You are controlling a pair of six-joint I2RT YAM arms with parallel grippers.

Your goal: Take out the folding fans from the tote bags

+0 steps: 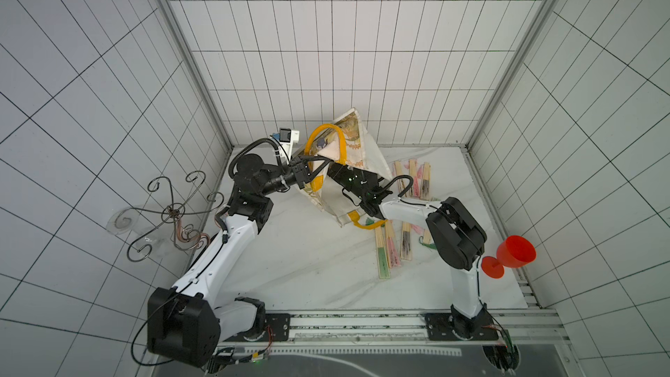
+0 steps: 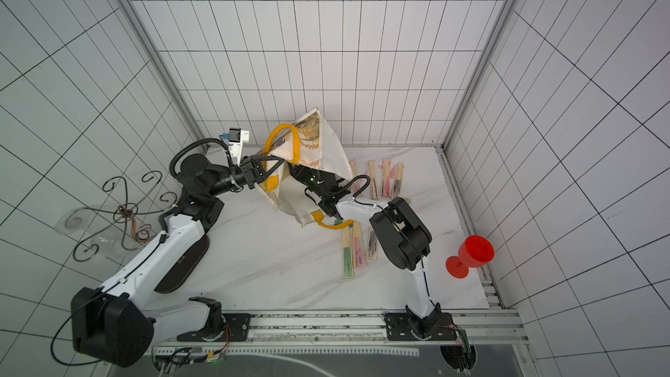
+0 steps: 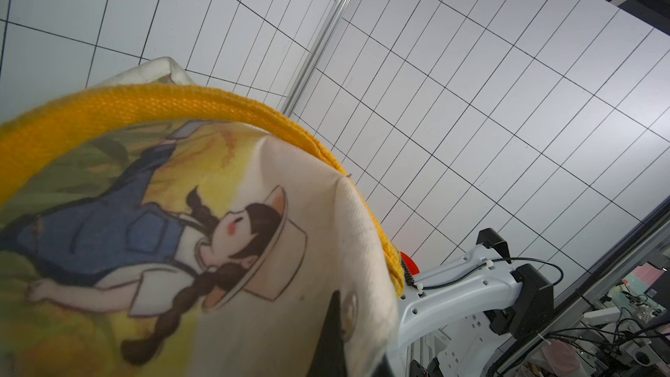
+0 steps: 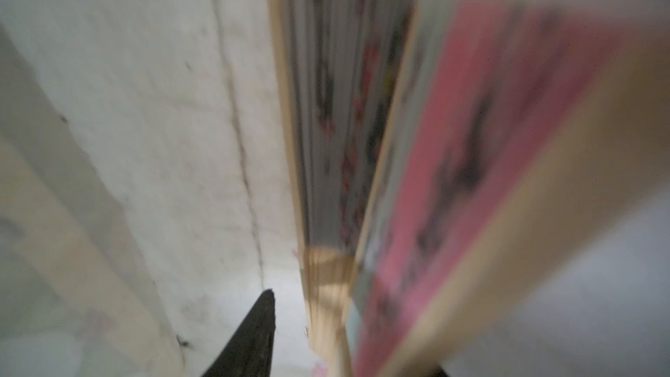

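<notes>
A cream tote bag (image 1: 370, 153) with yellow handles (image 1: 342, 141) is held tilted with its mouth towards the front. My left gripper (image 1: 328, 160) is shut on the cloth at the bag's rim; in the left wrist view a dark finger (image 3: 330, 338) lies against the printed cloth. The right gripper reaches inside the bag, its tips hidden from above. Its fingers stand apart, one finger (image 4: 252, 338) plainly visible and the other mostly hidden. Between and above them are a grey-patterned folding fan (image 4: 335, 132) and a blurred pink one (image 4: 467, 139).
Several folding fans lie on the white table, including a green one (image 1: 382, 258) in front and others (image 1: 425, 181) behind the right arm. A red goblet (image 1: 515, 251) stands at right, a curly metal rack (image 1: 174, 215) at left. Front-left table space is clear except for a dark oblong object beside the left arm.
</notes>
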